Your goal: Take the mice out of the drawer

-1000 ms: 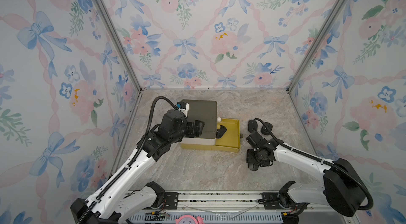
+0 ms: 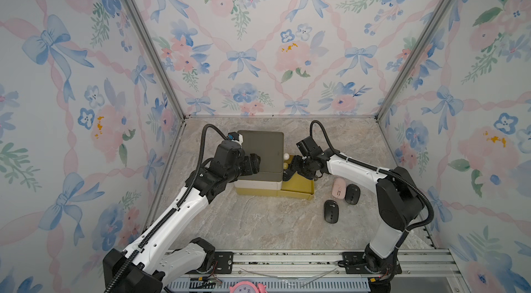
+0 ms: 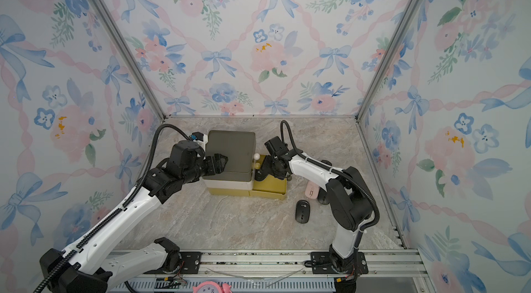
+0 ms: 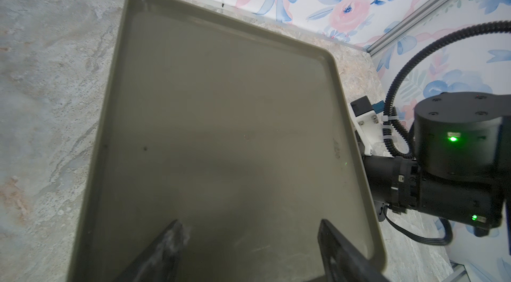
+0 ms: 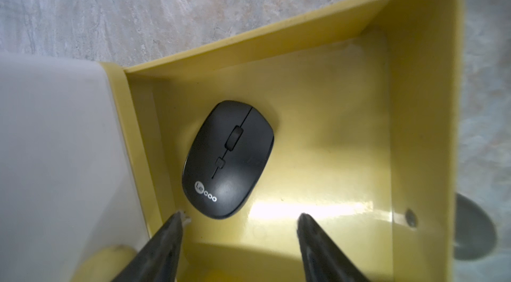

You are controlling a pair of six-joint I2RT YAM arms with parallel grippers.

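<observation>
A black mouse lies in the open yellow drawer, close to the cabinet side, its printed logo facing the fingertips in the right wrist view. Above it, my right gripper is open, fingers apart and nothing held. On the table right of the drawer rest a pink mouse, a dark mouse and another black mouse nearer the front. Over the cabinet's grey-green top, my left gripper has its fingers apart with nothing between them.
The white and yellow cabinet stands left of the drawer, round pale knobs on its face. A grey knob sticks out from the drawer front. Behind the right arm a dark mouse partly shows. The front left table is clear.
My right gripper has swung from the front black mouse on the table up and left to over the drawer. The left gripper has shifted slightly left. The drawer mouse has stayed put.
</observation>
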